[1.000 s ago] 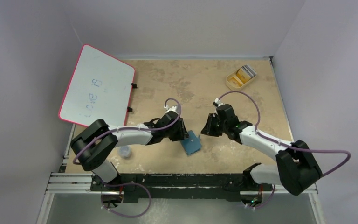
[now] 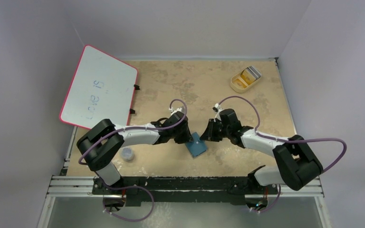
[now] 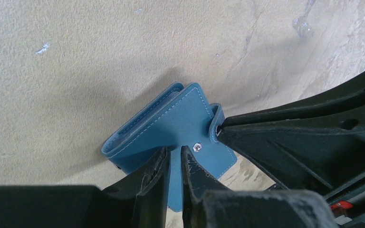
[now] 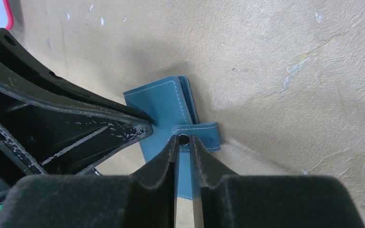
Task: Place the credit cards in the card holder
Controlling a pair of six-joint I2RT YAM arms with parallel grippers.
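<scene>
The blue card holder lies on the table between my grippers, its snap strap raised on the right side. My left gripper is shut at the holder, its narrow-set fingertips over the blue material; the contact itself is hard to see. My right gripper has its fingertips at the strap by the snap, a narrow gap between them.
A tan box with cards stands at the back right. A whiteboard fills the left side, with a clear round object near it. The table's middle behind the arms is clear.
My right gripper has come down and left toward the holder. My left gripper and the holder have shifted slightly to the right.
</scene>
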